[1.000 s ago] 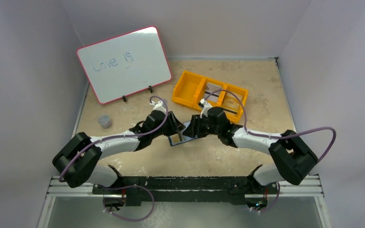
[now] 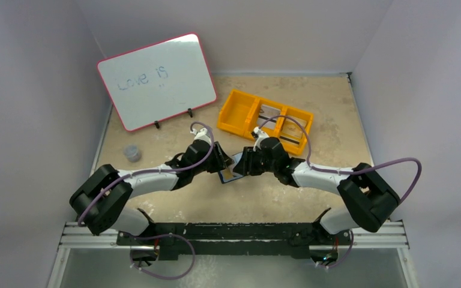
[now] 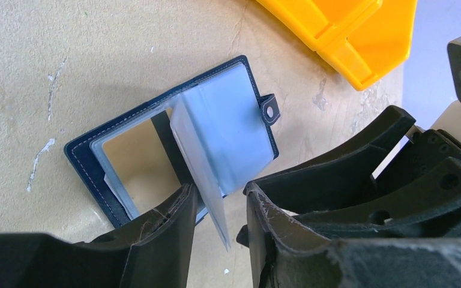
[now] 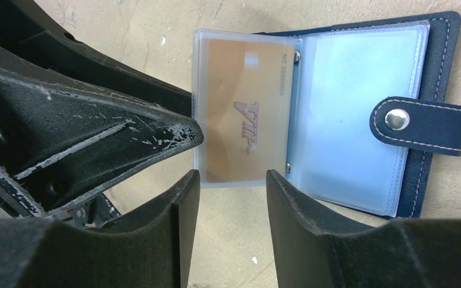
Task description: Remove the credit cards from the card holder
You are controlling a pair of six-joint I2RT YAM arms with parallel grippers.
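Note:
The navy card holder lies open on the table between both grippers, with pale translucent sleeves. A raised sleeve stands up toward my left gripper, which is part open around its lower end. In the right wrist view a tan card marked "VIP" shows inside a sleeve, left of the snap strap. My right gripper is part open at that sleeve's lower edge. The other arm's black fingers reach in from the left there. Whether either gripper touches the sleeve is unclear.
An orange divided tray with flat items sits behind the grippers. A whiteboard stands at the back left, and a small clear cup is at the left. The table's front is mostly clear.
Over the last second the card holder has shifted slightly right under the grippers. Both arms have moved only very slightly.

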